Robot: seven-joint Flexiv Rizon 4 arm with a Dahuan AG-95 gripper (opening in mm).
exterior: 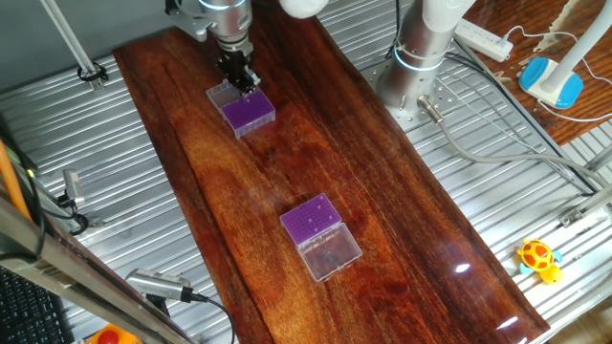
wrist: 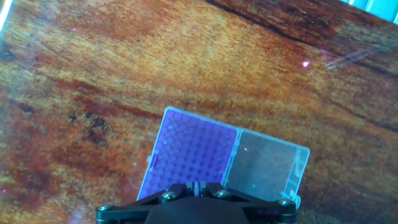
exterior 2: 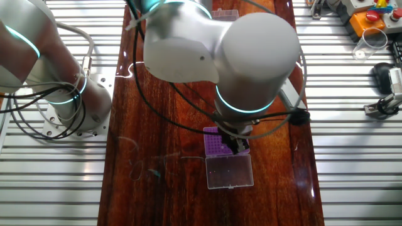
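My gripper (exterior: 248,88) hangs over the far purple rack box (exterior: 250,113), near the side where its clear lid is hinged. In the wrist view the gripper covers the lower edge of that box, whose purple grid (wrist: 193,146) has rows of holes. The fingers look close together; whether they are fully shut or pinch something small cannot be made out. Its clear lid (wrist: 264,163) lies folded open. A second purple rack (exterior: 311,219) sits nearer on the table, with a few pale specks on its grid and its clear lid (exterior: 331,252) open.
Both boxes rest on a dark wooden tabletop (exterior: 206,205), with bare wood between them. The arm's base (exterior: 406,86) stands beside the right edge. A toy turtle (exterior: 537,256) and a camera (exterior: 158,285) are off the wood.
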